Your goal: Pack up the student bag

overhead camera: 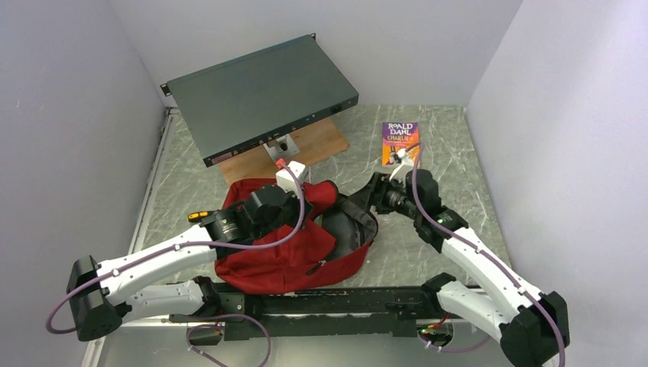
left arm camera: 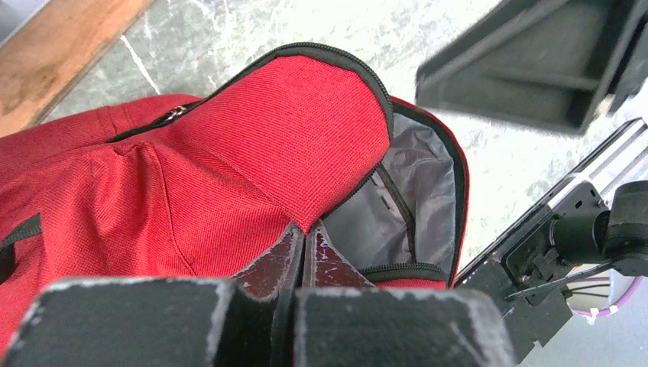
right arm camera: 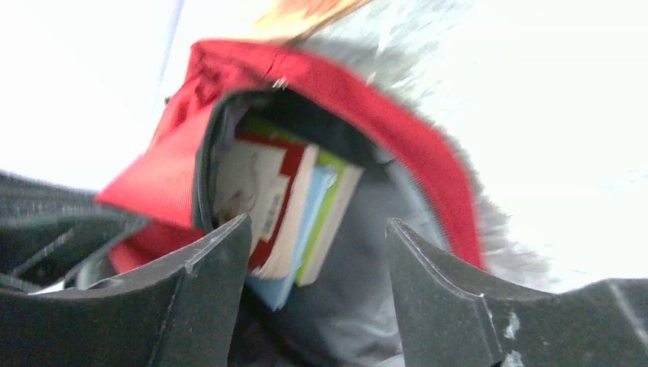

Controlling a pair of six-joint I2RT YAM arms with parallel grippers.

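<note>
The red bag (overhead camera: pixel 271 264) lies open, its grey lining facing right; several books (right arm camera: pixel 267 206) stand inside, seen in the right wrist view. My left gripper is shut at the red flap (left arm camera: pixel 283 138) beside the opening; whether fabric is between its tips is hard to tell. My right gripper is open above the bag's mouth at its right, nothing between its fingers; its view is blurred. A Roald Dahl book (overhead camera: pixel 399 141) lies on the table behind the right arm.
A dark flat panel (overhead camera: pixel 260 95) on a wooden board (overhead camera: pixel 321 145) fills the back left. A yellow-and-black object (overhead camera: pixel 199 216) lies left of the bag. Bare marble table (overhead camera: pixel 474 199) shows at the right. Walls enclose the sides and back.
</note>
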